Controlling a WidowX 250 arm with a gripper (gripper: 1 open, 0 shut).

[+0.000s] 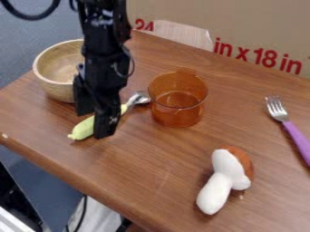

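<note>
The black gripper (94, 109) hangs low at the left of the table, over a pale yellow-green long object (80, 131) that lies beside a metal spoon-like piece (138, 99). The fingers are dark and overlap that object; whether they are open or shut on it is unclear. An amber translucent cup (179, 111) stands just right of the gripper. A wooden bowl (53, 64) is behind it at the left, partly hidden by the arm.
A white and brown mushroom-shaped toy (220, 186) lies at front right. A fork with purple handle (292, 138) lies at the right edge. A cardboard box (242, 41) stands behind. The table's middle is mostly clear.
</note>
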